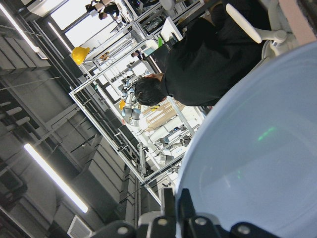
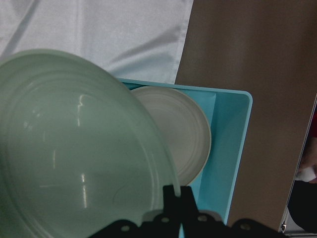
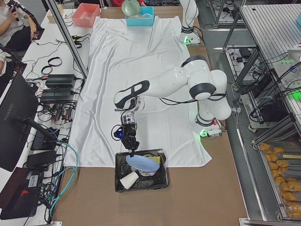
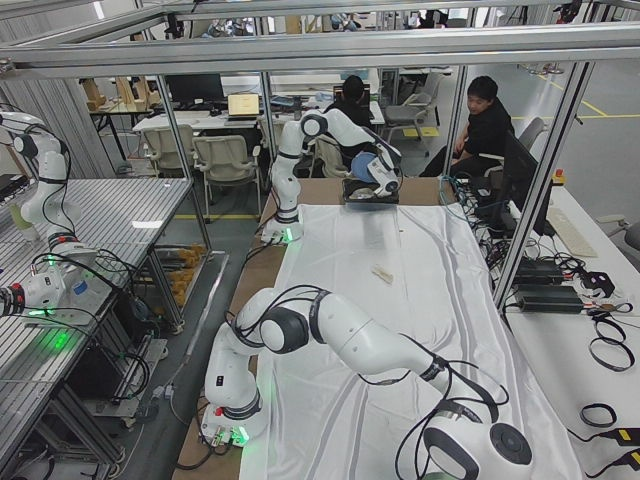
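Observation:
My left gripper is shut on the rim of a blue plate (image 1: 247, 153), which is tilted over a black-lined bin (image 3: 121, 183) in the camera left view; a white object (image 3: 129, 180) and a crumpled light item lie in that bin. My right gripper is shut on the rim of a green plate (image 2: 74, 144), held over the blue tray (image 2: 233, 153) in the right wrist view. A pale plate (image 2: 183, 129) lies in that tray, partly hidden by the green one.
A pink container (image 3: 85, 14) stands on the side table. The white cloth (image 3: 131, 56) between bin and tray is largely clear. A person (image 4: 470, 140) sits near the table's side.

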